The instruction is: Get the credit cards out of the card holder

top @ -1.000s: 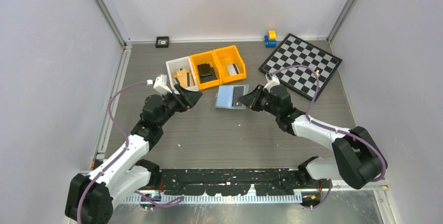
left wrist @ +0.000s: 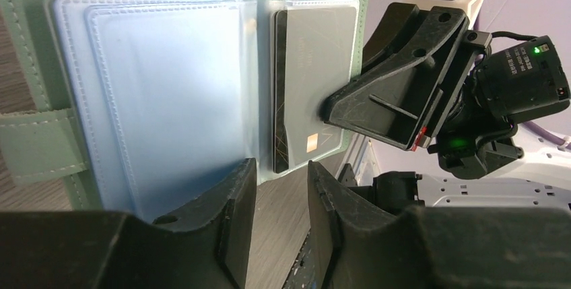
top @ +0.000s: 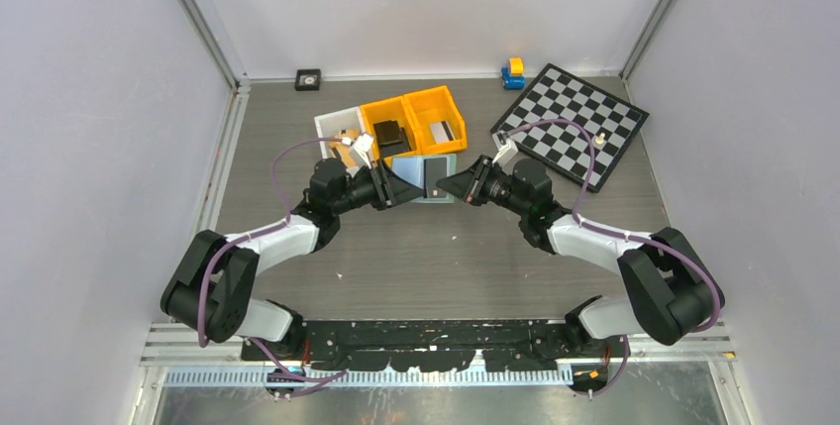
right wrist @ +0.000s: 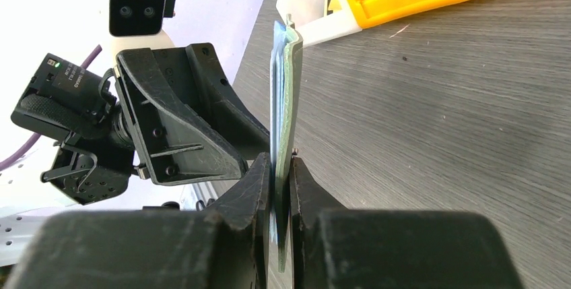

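Note:
The card holder [left wrist: 182,100], with a pale green cover and clear bluish sleeves, is held spread by my right arm in the left wrist view. A grey card [left wrist: 316,67] with a gold chip lies in its right-hand sleeve, a black card edge [left wrist: 280,100] showing beside it. My right gripper is shut on the holder's edge, seen edge-on in the right wrist view. In the left wrist view my left gripper is part open close to the holder, its fingertips just below the black edge with nothing visible between them.
Behind the holder stand a white bin [top: 337,123] and two joined orange bins [top: 436,98], with dark items in one and a light card [top: 443,133] in the other. A chessboard [top: 570,123] lies at the back right. The front of the table is clear.
My left gripper has moved right, up to the holder, and now covers part of its left side from above. The right gripper and the holder have shifted slightly left.

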